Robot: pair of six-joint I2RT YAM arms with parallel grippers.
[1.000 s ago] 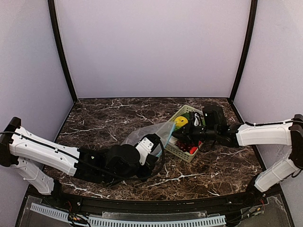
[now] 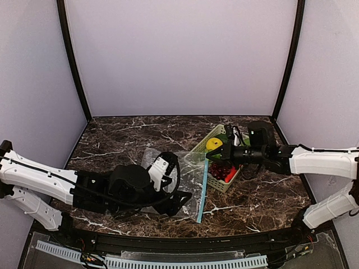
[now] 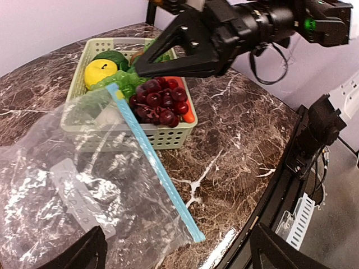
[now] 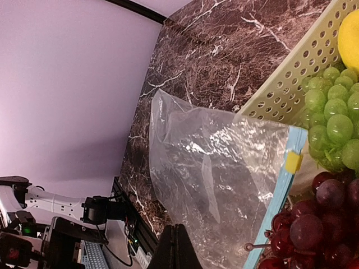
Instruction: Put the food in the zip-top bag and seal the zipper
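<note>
The clear zip bag (image 2: 193,174) with its blue zip strip (image 3: 154,159) spans from my left gripper to the basket's near side. Its yellow slider (image 4: 293,162) shows near the far end of the strip. My left gripper is wide open, the bag's near end lying loose between its spread fingers. At the other end, my right gripper is shut beside the bag, with nothing visible between its fingers. Food lies in the basket: green grapes (image 4: 336,115), dark red grapes (image 3: 160,101) and a yellow fruit (image 3: 101,73).
The pale perforated basket (image 3: 165,140) stands at right of centre, under my right arm. A red-orange item (image 2: 230,174) lies at its right edge. The marble table (image 2: 129,131) is free at the back left and front right.
My right gripper closed at the bag's far end, by the basket, but missed it and caught nothing. My left gripper has opened and let go of the zip strip, drawing back slightly left. The bag, raised and bowed before, lies lower and flatter.
</note>
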